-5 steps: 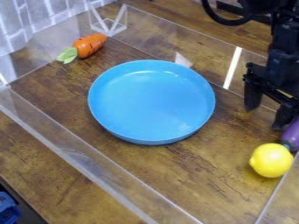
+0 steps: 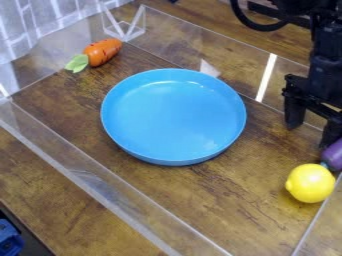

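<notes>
The black gripper (image 2: 313, 110) is low at the right edge, just above a purple object (image 2: 333, 156), likely an eggplant, partly hidden by it and the frame edge. Whether its fingers are open or shut cannot be told. A yellow lemon (image 2: 310, 183) lies below it. A blue round plate (image 2: 171, 113) sits in the middle, and an orange toy carrot (image 2: 102, 52) with a green top lies at the upper left.
The wooden floor (image 2: 160, 210) inside clear low walls is bare below the plate and around the carrot. A small blue object (image 2: 8, 240) shows at the lower left corner outside the tray.
The gripper has shifted slightly toward the right edge. The plate, carrot and lemon stay where they were.
</notes>
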